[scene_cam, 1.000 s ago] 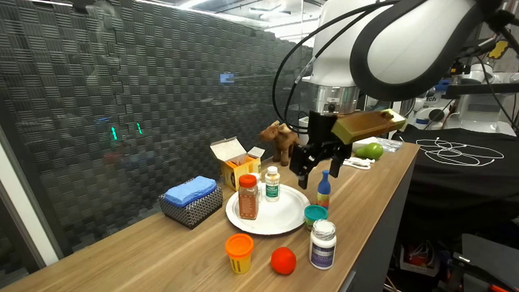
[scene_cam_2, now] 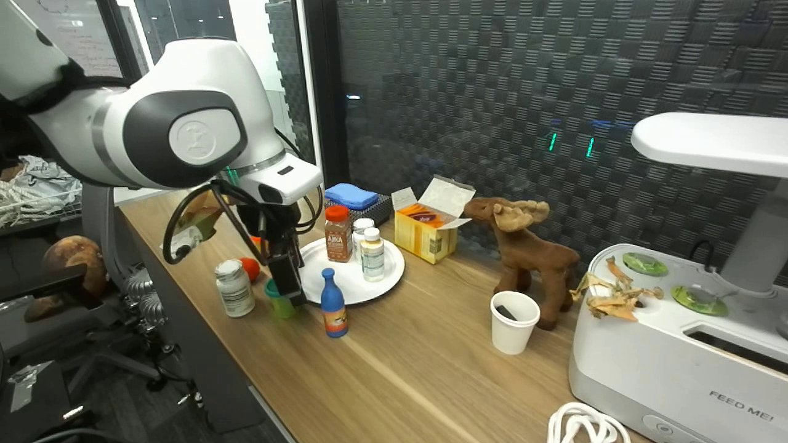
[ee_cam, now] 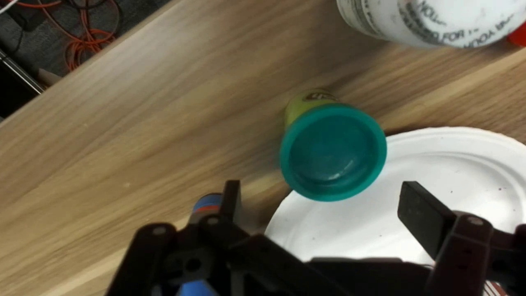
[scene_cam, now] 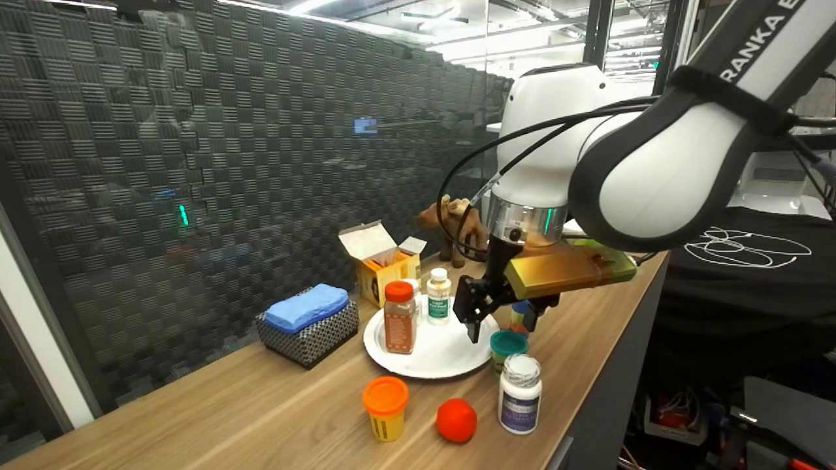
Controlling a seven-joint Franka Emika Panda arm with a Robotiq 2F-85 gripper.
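Observation:
My gripper is open, its fingers wide apart with nothing held between them. In the wrist view, the teal lid of a small yellow-green tub [ee_cam: 333, 153] shows just beyond the gap between the fingertips. The white plate [ee_cam: 305, 232] reaches under the right finger, and a blue bottle [ee_cam: 197, 288] is partly covered by the left finger. From the first exterior view, the gripper [scene_cam: 501, 321] hangs low over the plate's right edge, above the teal-lidded tub [scene_cam: 509, 342]. The blue bottle [scene_cam_2: 333, 303] stands upright near the gripper in the second exterior view.
A white pill bottle [scene_cam: 520, 394], red ball [scene_cam: 456, 420] and orange-lidded tub [scene_cam: 385, 407] stand in front. The plate [scene_cam: 462, 352] bears a red-capped jar [scene_cam: 400, 317] and white bottles. A paper cup [scene_cam_2: 513, 325] and toy moose [scene_cam_2: 528, 255] are farther along; bare wood lies between.
My gripper has come down and slightly left in the first exterior view, toward the teal-lidded tub. It now blocks much of the blue bottle there. The objects on the table have not moved.

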